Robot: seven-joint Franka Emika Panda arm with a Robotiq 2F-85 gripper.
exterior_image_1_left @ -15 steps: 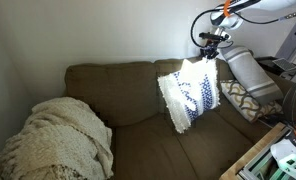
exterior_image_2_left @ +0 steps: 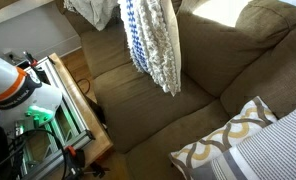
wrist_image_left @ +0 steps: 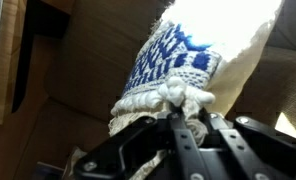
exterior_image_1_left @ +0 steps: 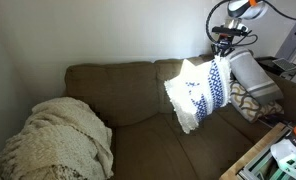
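A white pillow with a blue knitted pattern (exterior_image_1_left: pixel 201 95) hangs over the brown couch (exterior_image_1_left: pixel 128 85), gathered at its top corner. My gripper (exterior_image_1_left: pixel 221 50) is shut on that corner, above the couch's back at the right. In the wrist view the pinched white fabric bunches up at the gripper, and the blue patterned cover (wrist_image_left: pixel 168 58) spreads out beyond it. The lower part of the pillow (exterior_image_2_left: pixel 153 50) dangles in exterior view 2, where the gripper itself is out of frame.
A cream knitted blanket (exterior_image_1_left: pixel 56 143) is heaped at the couch's left end. Striped and patterned pillows (exterior_image_1_left: pixel 250 78) lean at the right end, close to the hanging pillow. The middle seat is bare. A wooden table edge (exterior_image_2_left: pixel 80 100) borders the arm's base.
My gripper has moved to the right, carrying the pillow along. The pillow now hangs nearer the right end pillows. The blanket and other pillows stay put.
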